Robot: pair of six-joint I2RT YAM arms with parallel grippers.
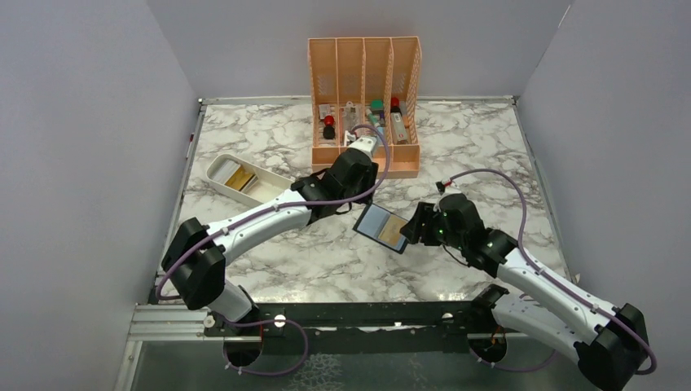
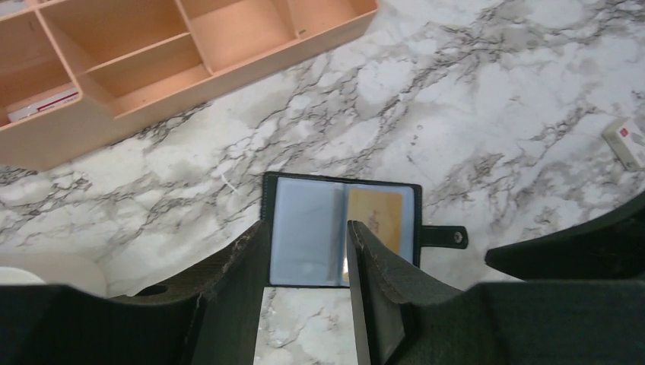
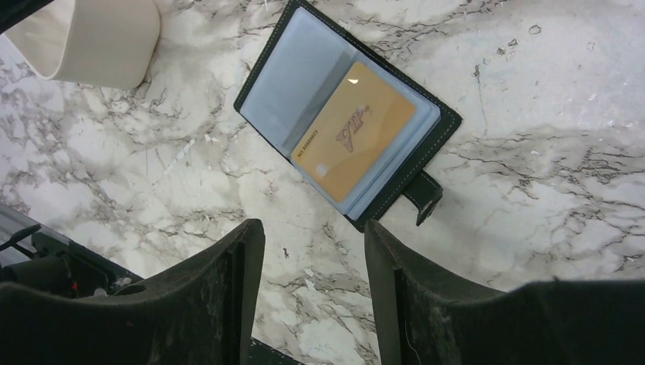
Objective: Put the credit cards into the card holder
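Note:
The dark-edged card holder [image 3: 257, 80] lies open and flat on the marble table, its inner pockets pale blue. One gold card [image 3: 356, 131] is in the pocket nearer the strap. More cards, gold [image 1: 239, 178] and whitish, stand at the far left end of the cream tray. My left gripper hovers above the holder on its tray side, fingers part open and empty. Beside the holder's strap side, my right gripper is open with nothing between its fingers, clear of the holder.
At the back stands a peach divided organizer [image 1: 365, 163] with small items in its compartments. The cream tray [image 1: 273, 191] sits at the left, partly under the left arm, its other end empty. Bare marble [image 1: 481, 151] spreads at the right.

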